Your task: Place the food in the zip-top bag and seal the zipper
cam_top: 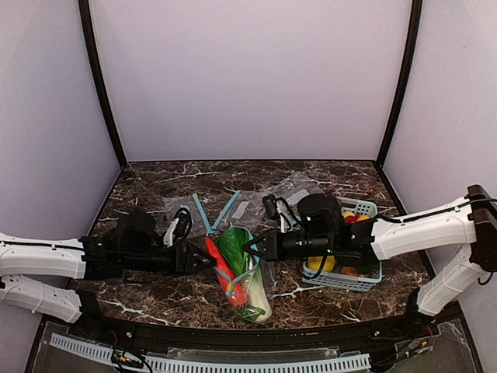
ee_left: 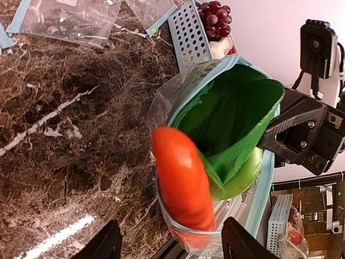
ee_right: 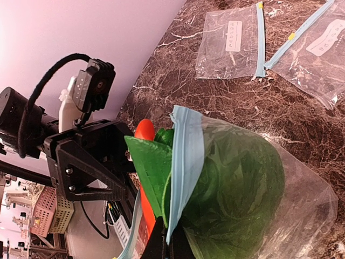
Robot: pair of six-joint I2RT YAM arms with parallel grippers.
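A zip bag holding a red carrot-like vegetable [ee_left: 183,178] and a leafy green with white stalk [cam_top: 256,295] is held upright-tilted at the table's front middle. My right gripper is shut on the bag's blue zipper edge [ee_right: 186,145], beside the greens. My left gripper is part open just left of the bag's mouth, with the red vegetable's top and the near zipper edge between and beyond its fingertips, apparently not gripped. The bag's mouth gapes in the left wrist view, green leaves [ee_left: 237,124] reaching up to it.
A light blue basket [cam_top: 342,284] with grapes [ee_left: 215,19] and other produce stands at the right, behind my right arm. Empty zip bags [ee_right: 232,43] lie flat at the back. The marble table is clear at the front left.
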